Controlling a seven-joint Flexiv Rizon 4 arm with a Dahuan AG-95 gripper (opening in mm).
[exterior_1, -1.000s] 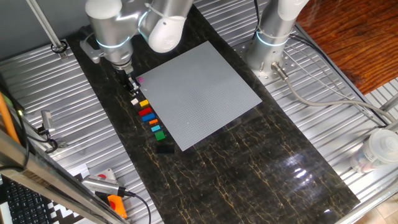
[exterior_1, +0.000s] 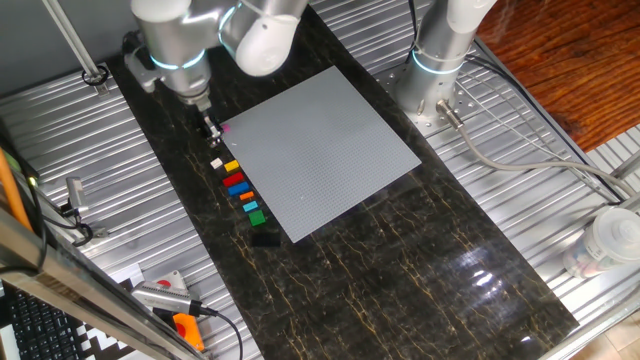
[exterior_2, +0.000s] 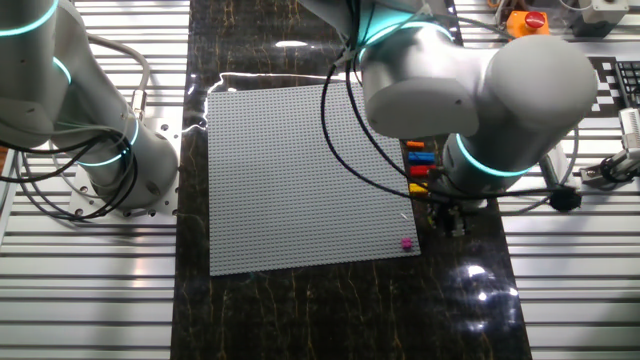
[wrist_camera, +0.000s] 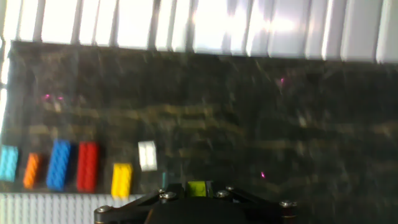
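My gripper (exterior_1: 214, 134) hangs over the dark tabletop, just off the grey baseplate's (exterior_1: 320, 150) corner, near a pink brick (exterior_2: 406, 243) that sits on that corner. In the wrist view, a small yellow-green patch (wrist_camera: 197, 188) shows between the black fingers at the bottom edge. Whether it is a brick in their grip or something beneath them, I cannot tell. Left of the fingers lie a white brick (wrist_camera: 147, 155), a yellow brick (wrist_camera: 121, 180), a red brick (wrist_camera: 87, 167), a blue brick (wrist_camera: 58, 165), an orange brick (wrist_camera: 32, 170) and a light-blue brick (wrist_camera: 9, 163).
The brick row runs along the plate's edge, ending in a green brick (exterior_1: 258, 217) and a black piece (exterior_1: 265, 240). My own arm's base (exterior_1: 425, 95) stands beyond the plate. Most of the baseplate is bare, and the near tabletop is clear.
The arm has shifted slightly up and left in exterior view 1, taking the gripper a little away from the white brick. The bricks and plate look unmoved.
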